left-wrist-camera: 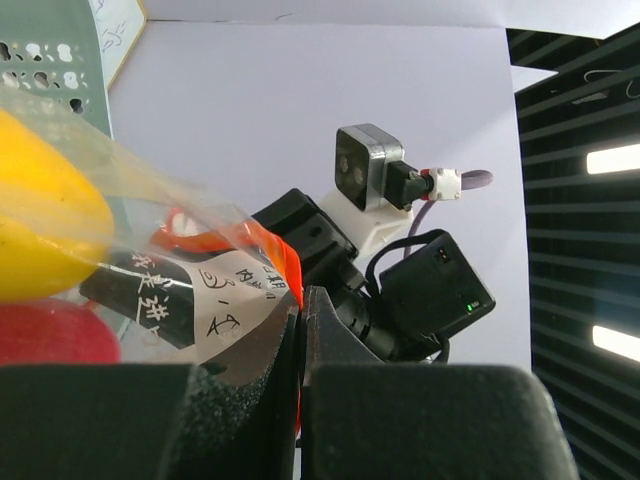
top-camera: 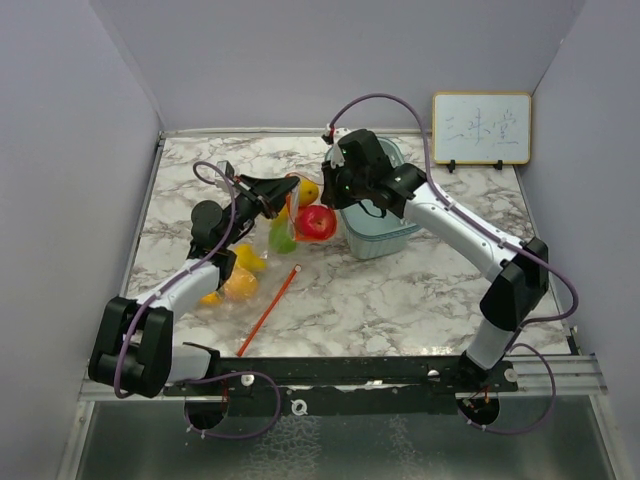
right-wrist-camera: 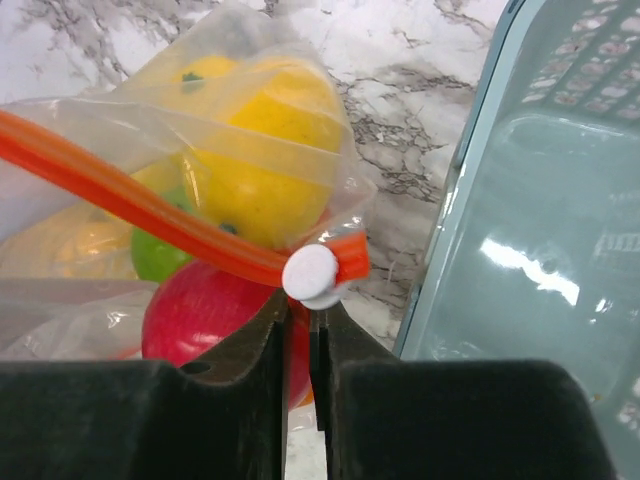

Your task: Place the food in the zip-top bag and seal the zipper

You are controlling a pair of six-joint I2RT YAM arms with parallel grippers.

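Note:
The clear bag (right-wrist-camera: 230,120) has an orange zipper strip (right-wrist-camera: 150,210) along its mouth, with a white slider (right-wrist-camera: 310,272) at one end. Inside show a red round food (top-camera: 315,223), a yellow one (top-camera: 308,193), a green one (top-camera: 281,238) and an orange one (top-camera: 240,282). My left gripper is shut on the orange edge of the bag mouth, holding it up. Across the mouth, my right gripper has its fingers close together just under the white slider. Whether they pinch the strip cannot be told.
A pale green basket (top-camera: 385,235) stands right beside the bag, close to my right gripper. An orange stick (top-camera: 268,312) with a white tip lies in front. A whiteboard (top-camera: 482,128) leans at the back right. The table's front right is clear.

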